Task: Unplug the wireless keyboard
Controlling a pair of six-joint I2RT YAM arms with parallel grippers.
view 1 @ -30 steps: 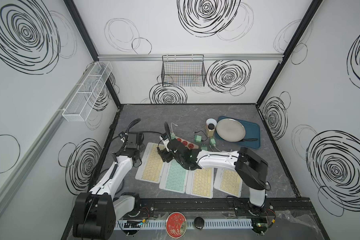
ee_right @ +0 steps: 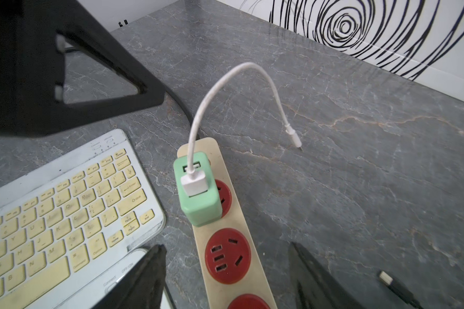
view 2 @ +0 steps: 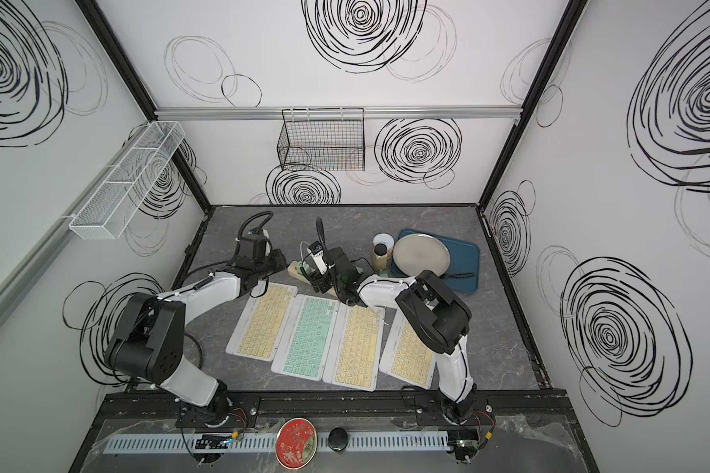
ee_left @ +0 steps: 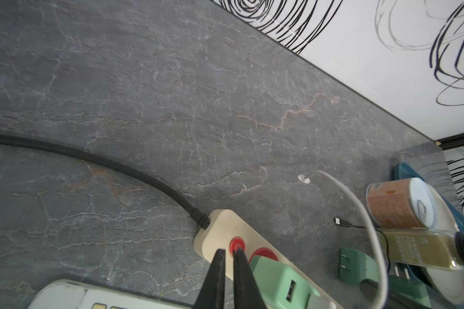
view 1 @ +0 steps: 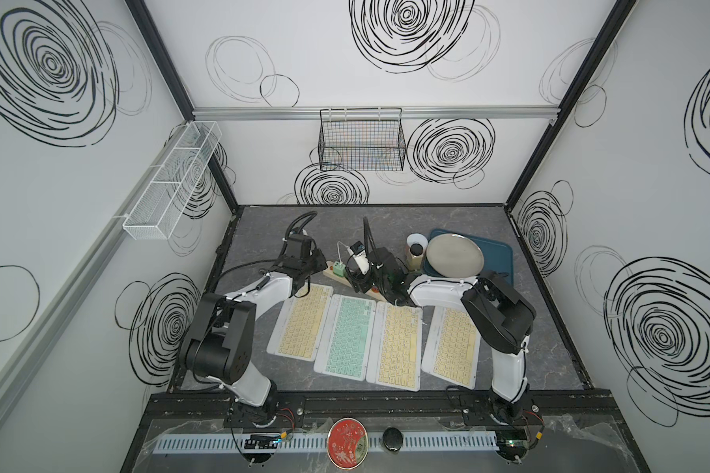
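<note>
A beige power strip (ee_right: 228, 226) with red sockets carries a mint charger (ee_right: 201, 200); a white cable plug (ee_right: 194, 182) is in it, the cable arching to a loose end (ee_right: 293, 137). My left gripper is shut, hovering near the strip's cord end, nothing visible between its fingers. My right gripper is open over the strip's red sockets, its blurred fingers either side, nothing between them. A yellow keyboard (ee_right: 61, 221) lies left of the strip in the right wrist view; four keyboards fill the table's front in the top views.
A tin (ee_left: 397, 203), a bottle (ee_left: 422, 249), more green chargers (ee_left: 358, 265) and a plate (view 1: 454, 252) on a blue tray (view 1: 497, 260) stand to the right. Wire baskets hang on the back and left walls. The back of the table (view 1: 268, 220) is clear.
My left gripper has moved back and right toward the strip's end. My right gripper has moved from over the left keyboards back and right onto the power strip.
</note>
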